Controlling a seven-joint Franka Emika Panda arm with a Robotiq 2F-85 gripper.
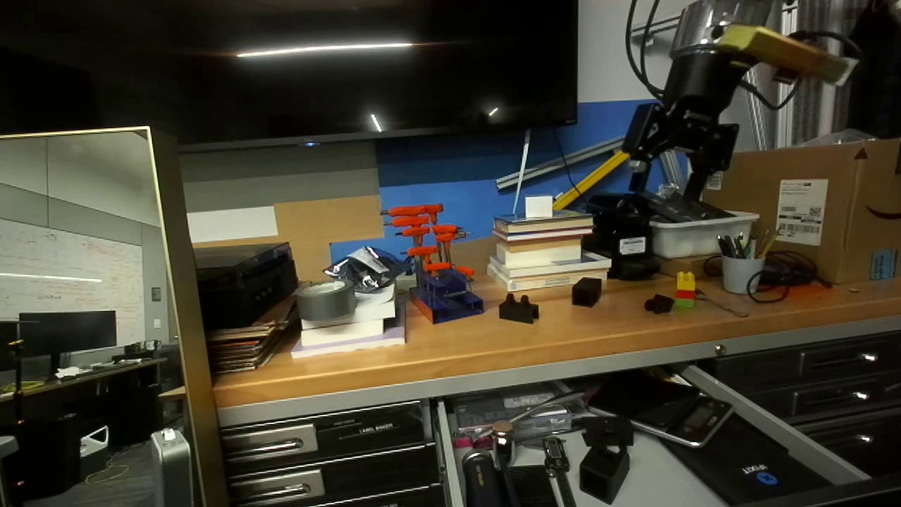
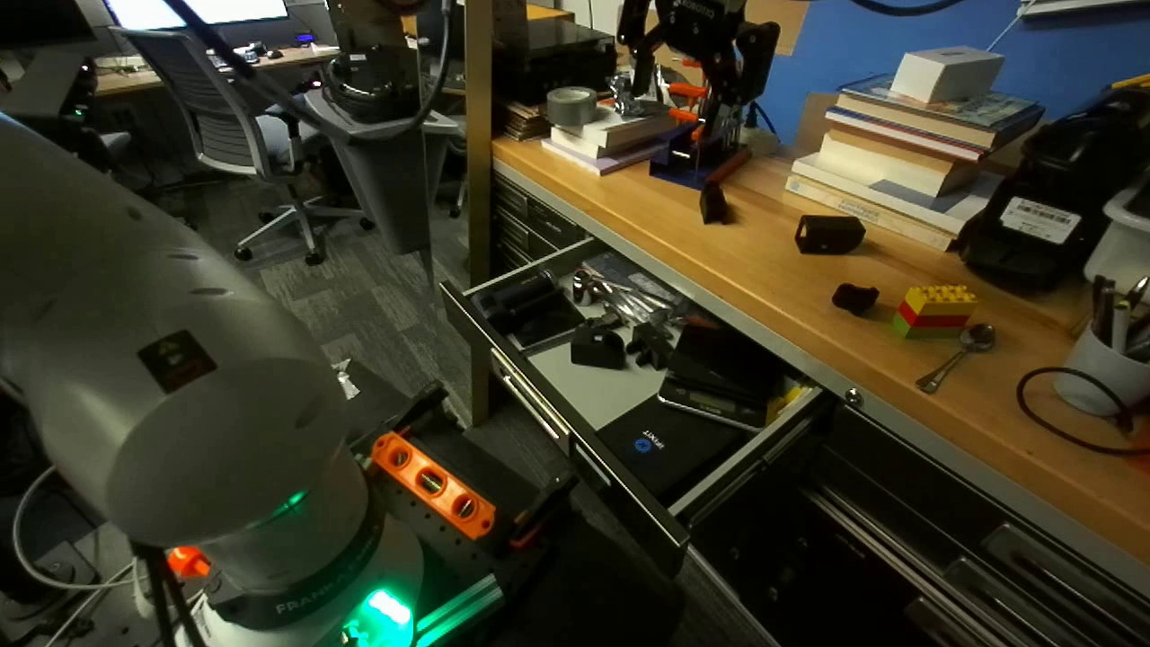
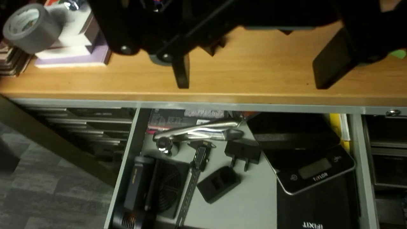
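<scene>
My gripper is open, its two fingers spread wide with nothing between them. In the wrist view it hangs above the wooden bench top [image 3: 152,76], over the bench's front edge. From the first exterior view, the gripper [image 1: 663,186] shows high at the right, in front of the white bin and the box. Below it the open drawer [image 3: 255,202] holds a black rectangular adapter [image 3: 219,184], a plug with two pins [image 3: 243,150], a digital caliper [image 3: 199,157], silver tools [image 3: 202,129] and a Taylor scale [image 3: 314,169].
On the bench stand a stack of books [image 1: 540,253], an orange-handled hex key rack [image 1: 443,291], black blocks [image 1: 586,292], toy bricks [image 1: 685,290], a spoon [image 2: 956,358] and a pen cup [image 1: 743,274]. Grey tape [image 1: 326,301] sits on books at the left. The bench's front strip is clear.
</scene>
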